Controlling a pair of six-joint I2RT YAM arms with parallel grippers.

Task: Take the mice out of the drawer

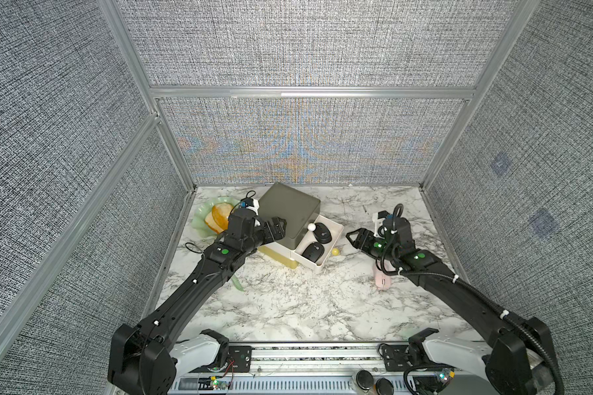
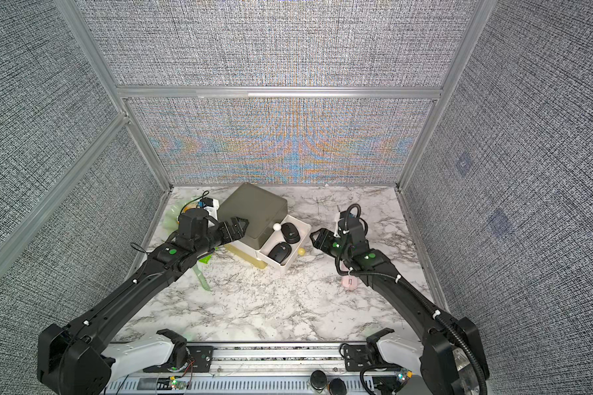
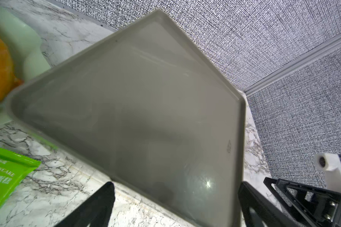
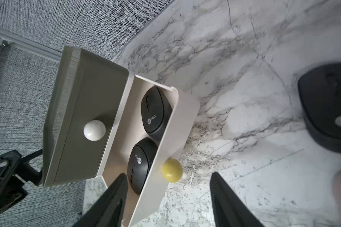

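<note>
Two black mice (image 4: 156,109) (image 4: 141,164) lie inside the white drawer (image 4: 161,166), which is pulled out of the dark grey cabinet (image 4: 91,106). On the drawer's front is a yellow knob (image 4: 172,170). My right gripper (image 1: 353,238) hovers to the right of the drawer, apart from the knob; in the right wrist view its fingers (image 4: 115,200) stand apart with nothing held. My left gripper, also open and empty, is over the front part of the cabinet's top. A third black mouse (image 4: 331,107) rests on the table at the right wrist view's edge.
A pink object (image 1: 382,276) lies below the right arm. To the left are a green plate (image 1: 201,220) with bread and a green snack packet (image 3: 9,174). A yellow strip (image 1: 280,256) lies along the cabinet's near side. The table's front middle is clear.
</note>
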